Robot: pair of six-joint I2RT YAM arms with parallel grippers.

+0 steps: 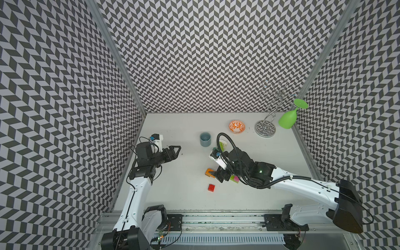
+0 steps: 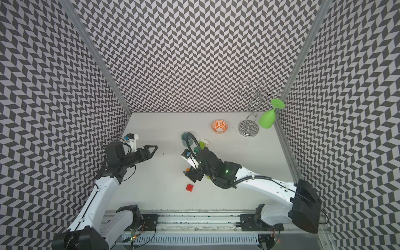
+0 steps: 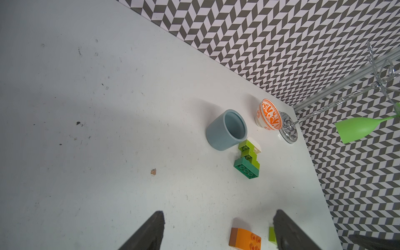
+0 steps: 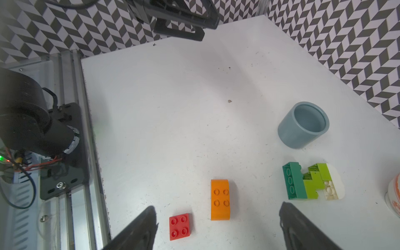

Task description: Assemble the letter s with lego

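A red brick (image 4: 179, 226) and an orange brick (image 4: 220, 200) lie apart at the front middle. Behind them, a joined group of dark green (image 4: 295, 181), light green (image 4: 315, 185) and whitish (image 4: 336, 185) bricks lies beside the cup. Another green piece (image 3: 271, 234) shows partly at the front right. My right gripper is raised above the loose bricks, fingers apart with nothing visible between them. My left gripper hangs at the table's left side, fingers apart and empty.
A blue-grey cup (image 3: 220, 132), an orange-patterned bowl (image 1: 237, 126) and a metal stand (image 1: 265, 130) holding a green glass (image 1: 288, 119) stand toward the back and right. The left table area is clear.
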